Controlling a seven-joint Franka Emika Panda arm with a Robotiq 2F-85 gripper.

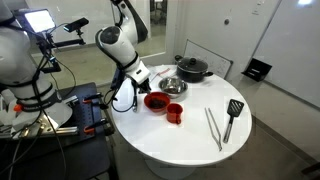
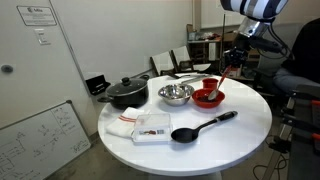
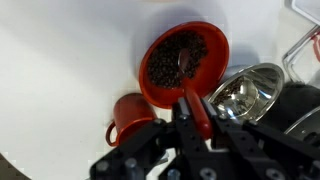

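A red-handled utensil runs from my gripper's grip down into the red bowl. Dark beans cover much of the bowl's bottom, and the utensil's far end lies over them; whether it carries any I cannot tell. My gripper is shut on the handle. From the far side, the handle slants down toward the red bowl. In the first exterior view the arm partly covers the utensil, above the red bowl.
Close to the bowl stand a red mug and a steel bowl with some beans inside. A black pot sits behind. Tongs and a black spatula occupy one side of the table, a clear box the other. Its near white surface is clear.
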